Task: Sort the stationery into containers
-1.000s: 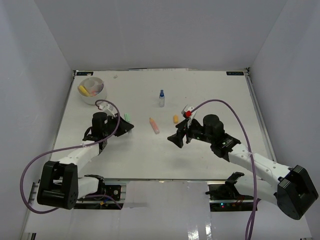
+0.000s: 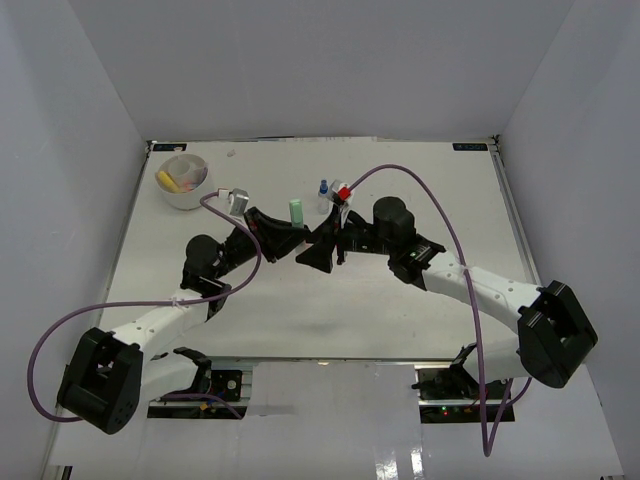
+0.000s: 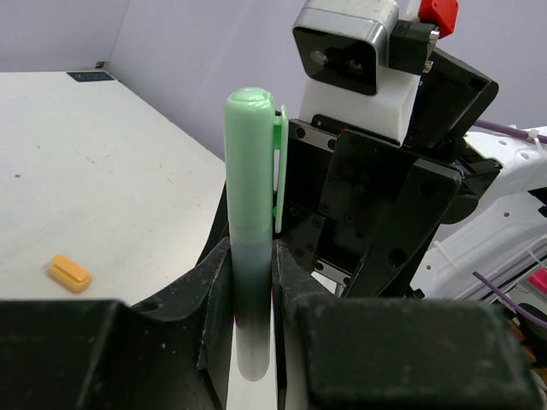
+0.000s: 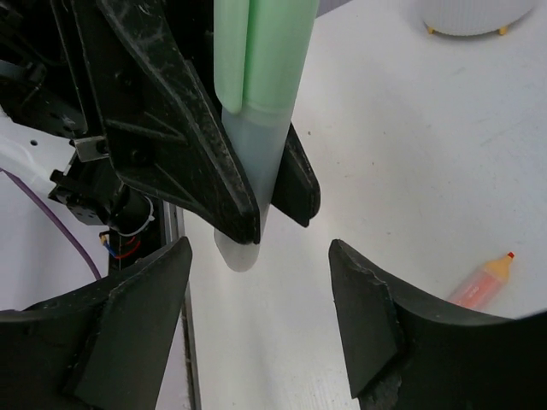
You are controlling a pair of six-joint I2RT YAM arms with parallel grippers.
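A green pen with a clip and a pale lower end (image 3: 249,171) stands upright in my left gripper, which is shut on it. In the top view its green end (image 2: 296,211) shows above the left fingers. Close against it from the right comes my right gripper (image 2: 314,252). Seen from the right wrist, the right gripper's fingers (image 4: 141,320) are part open, with the pen's pale tip (image 4: 241,253) showing in the space between them, apart from both. A pink-orange pen (image 4: 481,284) lies on the table. An orange block (image 3: 69,272) lies there too.
A white round container (image 2: 184,202) with a yellow item inside stands at the back left. Behind the grippers is a small blue-capped bottle (image 2: 323,196). The table's far right is clear. Both grippers nearly touch at the middle.
The left gripper has carried the green pen right, to the table's middle. My right gripper has moved left toward it. The pink-orange pen and orange block are now largely covered in the top view.
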